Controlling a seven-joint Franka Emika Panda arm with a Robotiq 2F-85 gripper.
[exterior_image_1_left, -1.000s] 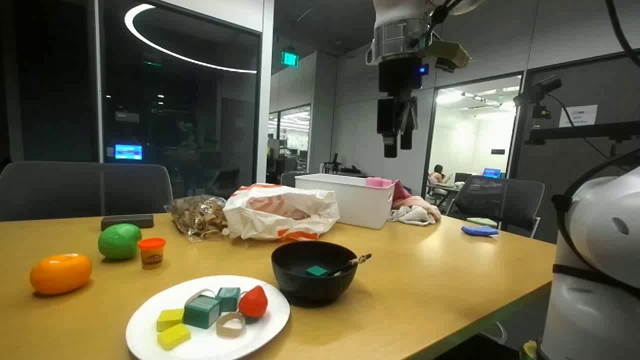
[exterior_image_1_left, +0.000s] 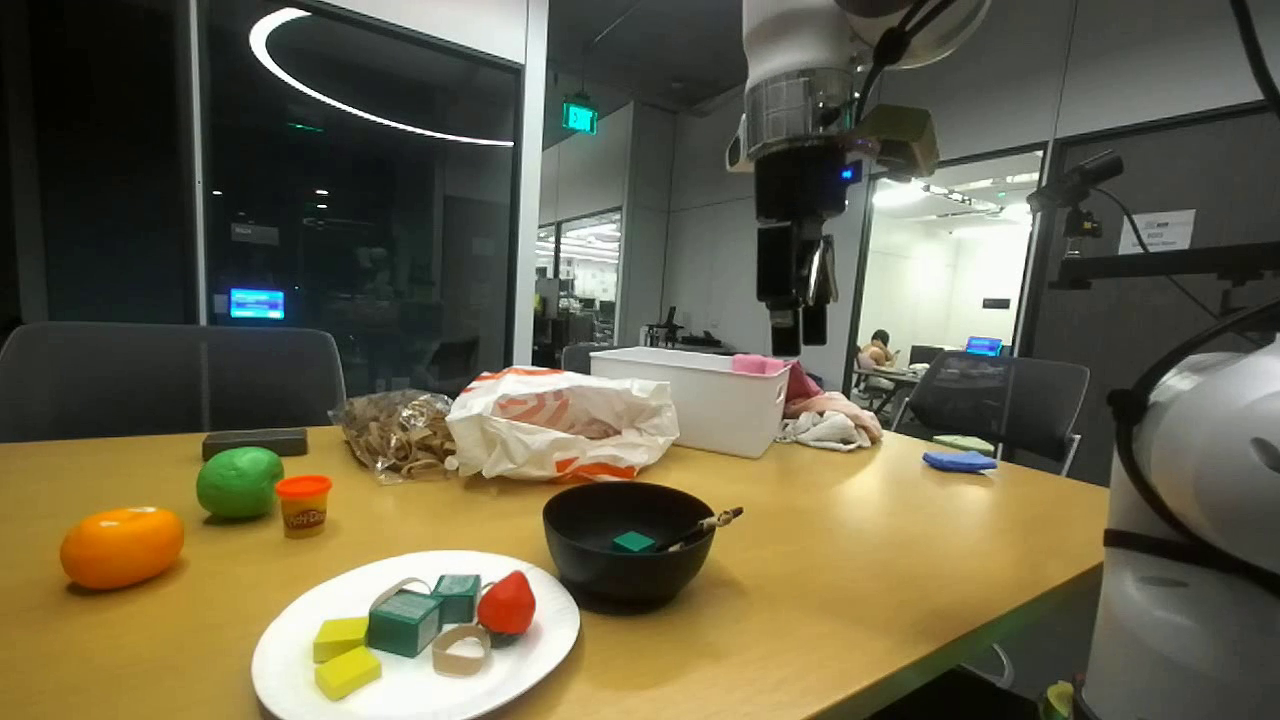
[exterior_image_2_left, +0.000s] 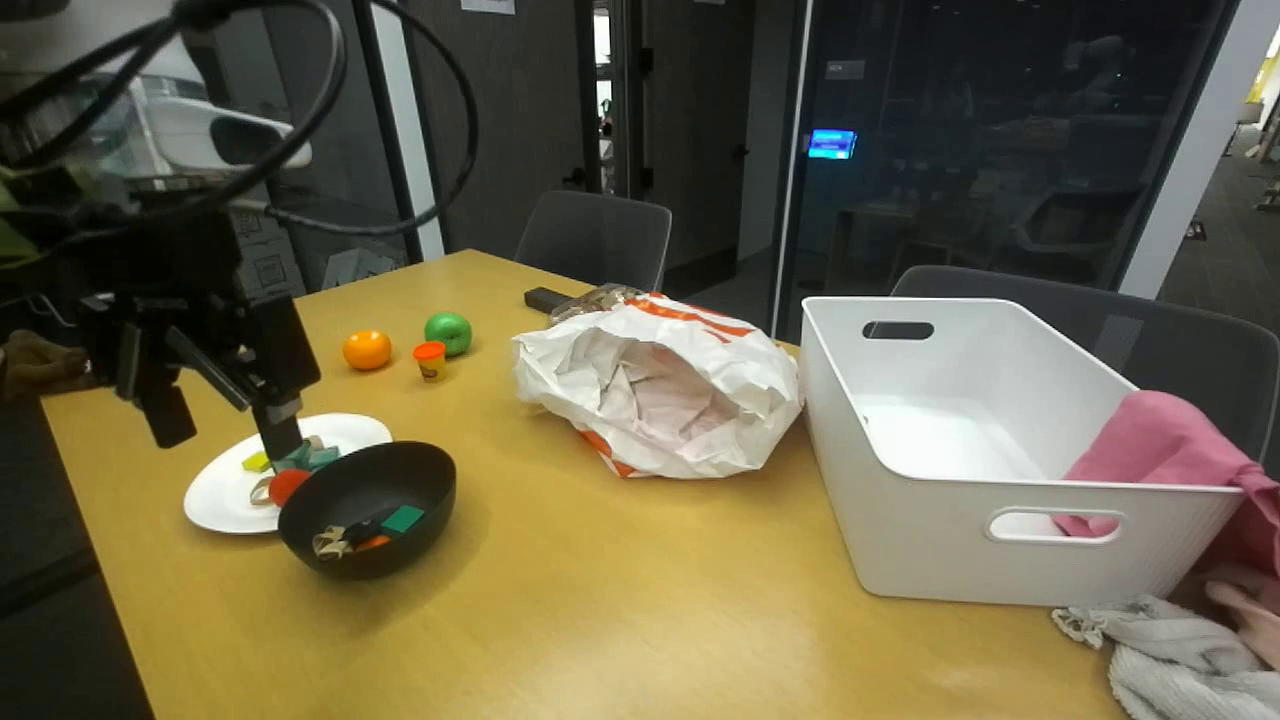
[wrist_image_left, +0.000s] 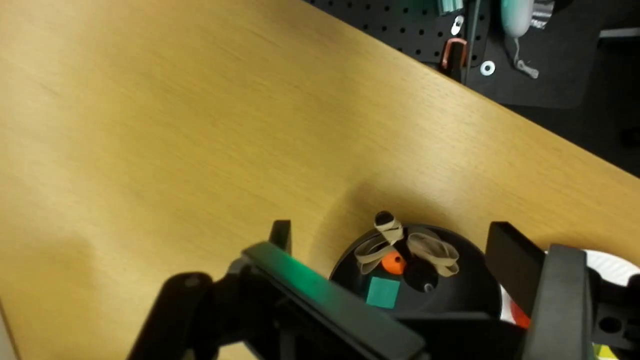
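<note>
My gripper (exterior_image_1_left: 800, 334) hangs open in the air above the table, with nothing between its fingers. Below it in the wrist view lies a black bowl (wrist_image_left: 465, 298), partly covered by the gripper's body. Inside the bowl are a green block (wrist_image_left: 382, 292), an orange ball (wrist_image_left: 393, 263), tan bands (wrist_image_left: 435, 252) and a dark object whose banded end sticks out over the rim. Beside the bowl stands a white plate (exterior_image_1_left: 288, 654). It carries green blocks (exterior_image_1_left: 404, 623), yellow blocks (exterior_image_1_left: 348, 673), a red strawberry-like piece (exterior_image_1_left: 507, 604) and a tan band (exterior_image_1_left: 461, 650).
An orange fruit (exterior_image_1_left: 121, 548), a green fruit (exterior_image_1_left: 239, 482) and a Play-Doh tub (exterior_image_1_left: 305, 505) sit left. Farther back are a crumpled white bag (exterior_image_2_left: 672, 396) and a white bin (exterior_image_2_left: 936, 546) with pink cloth (exterior_image_2_left: 1158, 450). Bare table lies between bowl and bin.
My gripper has come down slightly and tilted a little in exterior view 1. The bowl, plate and other table items have stayed where they were.
</note>
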